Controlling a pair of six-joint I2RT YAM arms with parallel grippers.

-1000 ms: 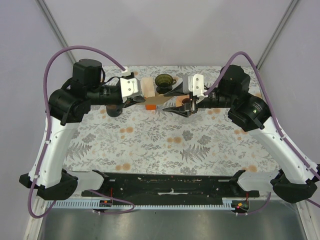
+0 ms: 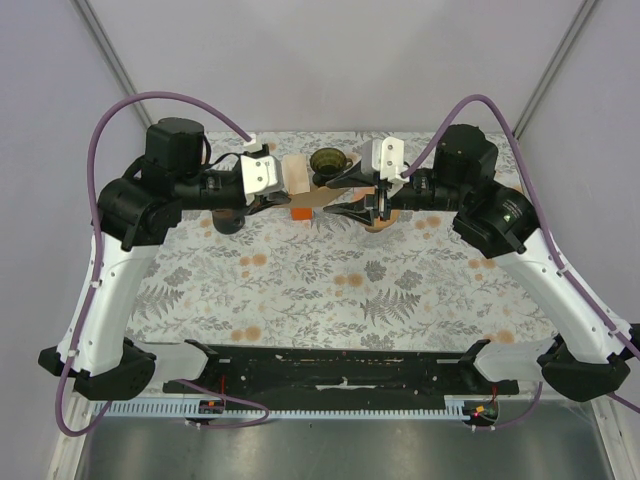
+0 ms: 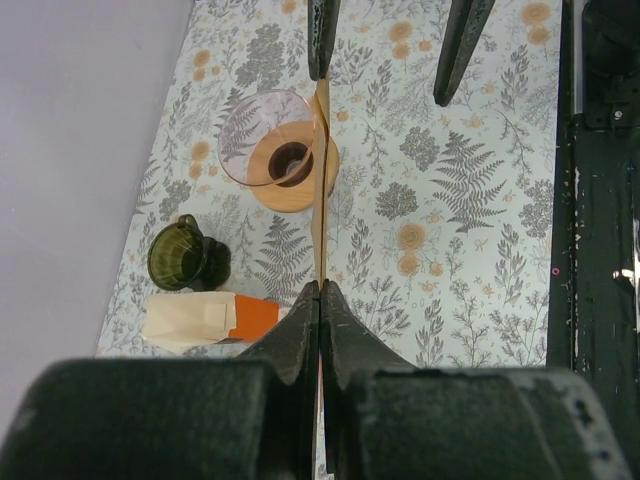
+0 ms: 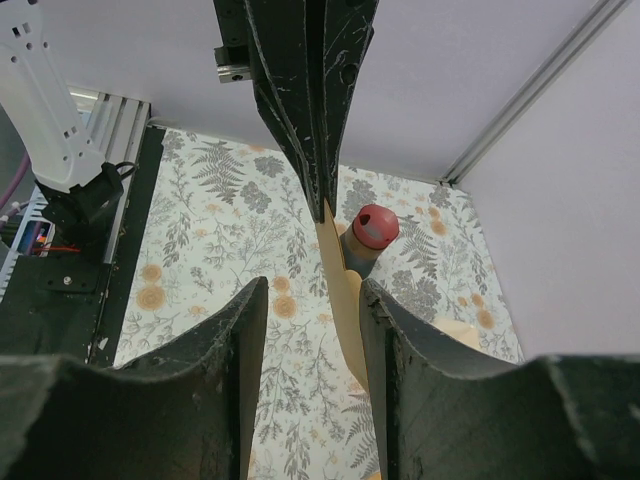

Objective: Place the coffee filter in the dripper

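My left gripper (image 2: pixel 282 190) is shut on a thin tan paper filter (image 3: pixel 320 200), held edge-on in the left wrist view. My right gripper stands open, one finger either side of the filter's lower part in the right wrist view; in the left wrist view its fingers are at the filter's far end. The clear dripper (image 3: pixel 250 130) sits on a wooden base (image 3: pixel 280 200) beyond the filter, mostly hidden by the right gripper in the top view.
A dark green glass server (image 3: pixel 180 255) and a stack of filters with orange (image 3: pixel 255 315) lie behind. A dark cylinder with red top (image 4: pixel 375 228) stands at the left side. The table's front is clear.
My right arm has shifted slightly up and back in the top view. The left arm looks unchanged.
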